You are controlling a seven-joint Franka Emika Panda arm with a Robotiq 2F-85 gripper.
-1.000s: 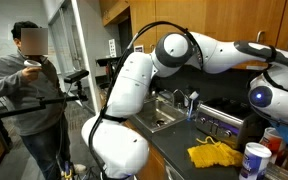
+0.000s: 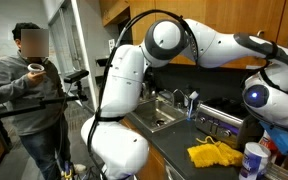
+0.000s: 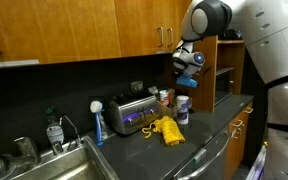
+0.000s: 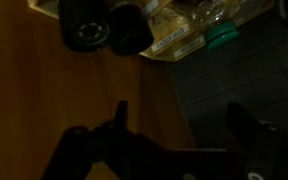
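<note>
My gripper is open, its dark fingers apart at the bottom of the wrist view, with nothing visible between them. Below it show a brown wooden surface (image 4: 34, 110) and dark tiles (image 4: 234, 85). Ahead of the fingers, near the top edge, are a black-capped container (image 4: 84, 30), a second black cap (image 4: 131, 32) beside it, and a clear bottle with a green cap (image 4: 222, 34). From outside, the white hand with blue parts (image 3: 186, 81) hangs above the right end of the counter. The fingertips are hard to make out there.
A yellow cloth (image 2: 214, 152) lies on the dark counter beside a white canister (image 2: 252, 162). Behind them stands a silver toaster (image 3: 136, 110), with a sink (image 3: 49, 160) farther left. Cabinets (image 3: 74, 30) hang overhead. Counter space is clear between cloth and sink.
In exterior view 1 the hand has shifted slightly left, and its blue parts have moved left too. The cloth and canister stay put.
</note>
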